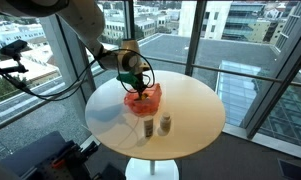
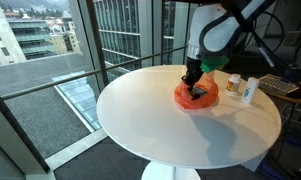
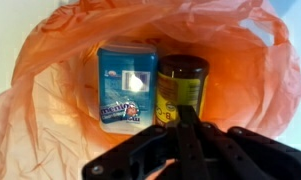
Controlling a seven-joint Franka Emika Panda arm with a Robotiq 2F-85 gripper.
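An orange plastic bag (image 1: 143,105) lies spread on the round table, its mouth open upward. In the wrist view a blue container (image 3: 127,85) with a white label and a dark-lidded jar (image 3: 181,82) with a yellow label sit inside the bag, side by side. My gripper is over the bag, its black fingers together and overlapping the lower part of the jar in that view. Nothing shows between them. Whether the fingertips touch the jar cannot be told.
Two containers, a can (image 1: 148,127) and a bottle (image 1: 165,123), stand on the table outside the bag. Much of the white tabletop (image 1: 195,95) is clear. Tall windows surround the table.
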